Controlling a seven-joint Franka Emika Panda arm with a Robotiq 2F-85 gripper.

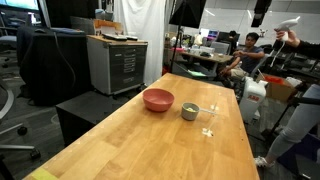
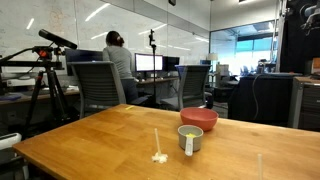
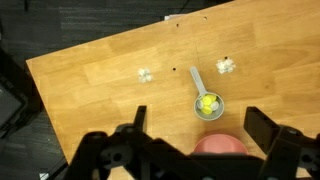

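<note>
In the wrist view my gripper is open, its dark fingers wide apart with nothing between them, high above the table. Below lies a small grey pot (image 3: 216, 114) with a light handle and yellow pieces inside. A red bowl (image 3: 220, 145) is beside it, partly covered by the gripper body. Exterior view 1 has the red bowl (image 1: 158, 99) left of the pot (image 1: 189, 112), both on the wooden table (image 1: 130, 150). From the other side, the pot (image 2: 190, 138) stands in front of the bowl (image 2: 198, 118).
Two small white items lie on the wood, one (image 3: 145, 75) to the left and another (image 3: 227, 65) to the upper right of the pot. Most of the tabletop is bare. A black cabinet (image 1: 95, 112) adjoins the table, and office chairs (image 2: 100, 87) stand behind it.
</note>
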